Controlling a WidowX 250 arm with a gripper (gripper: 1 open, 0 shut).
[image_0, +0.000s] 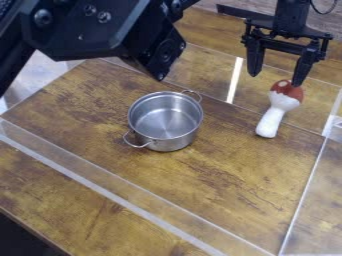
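My black gripper (279, 72) is at the upper right, its two fingers spread open with nothing visible between them. Just below it a toy mushroom (274, 115) with a white stem and a reddish-brown cap lies on the wooden surface, stem toward the bottom. A steel pot (164, 123) with two loop handles sits at the centre-left, apart from both.
A large black arm structure (107, 35) fills the upper left. The wooden table (134, 205) is clear in its lower part. Clear plastic edges or strips run along the right and lower sides.
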